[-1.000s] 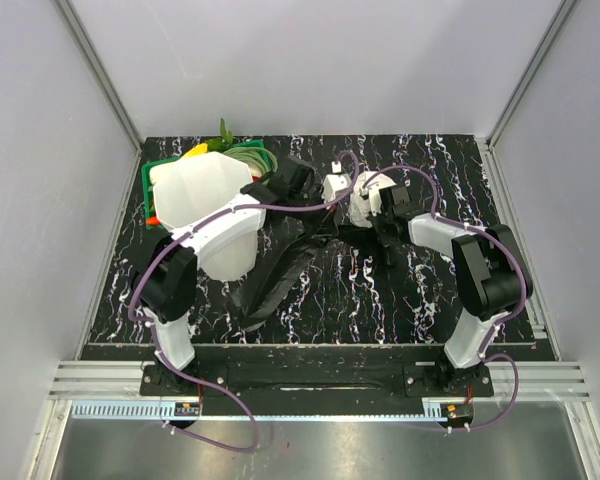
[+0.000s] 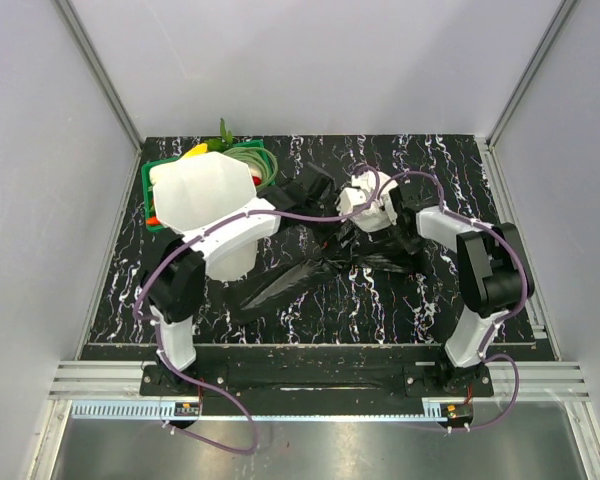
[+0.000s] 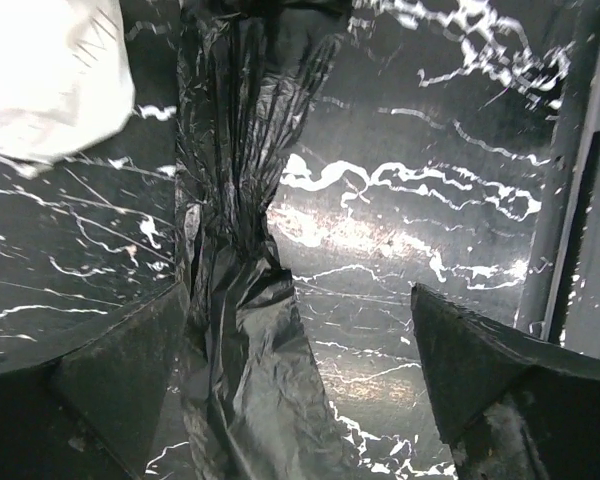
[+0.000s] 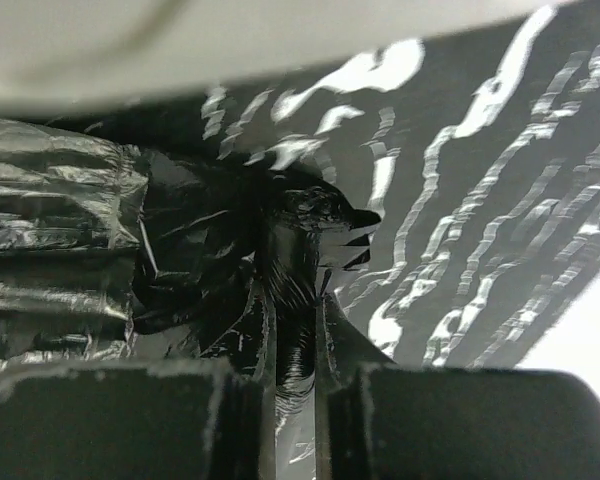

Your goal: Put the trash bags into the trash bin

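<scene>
A long crumpled black trash bag (image 2: 290, 285) stretches across the marble table toward the right. My right gripper is shut on a bunched end of the black bag (image 4: 190, 240). My left gripper hangs open over the bag's middle, with the black plastic (image 3: 245, 330) visible between and below its fingers. A white crumpled bag (image 2: 370, 200) lies behind the black one, and shows at the upper left of the left wrist view. The white trash bin (image 2: 195, 190) stands at the left.
A green basket (image 2: 149, 170) with vegetables and a coil sits at the back left, partly behind the bin. Walls border the table on the back and sides. The front middle of the table is clear.
My left arm moved to the right over the black bag. My right gripper shifted slightly rightward with the bag end; the bag's right part now lies more sideways.
</scene>
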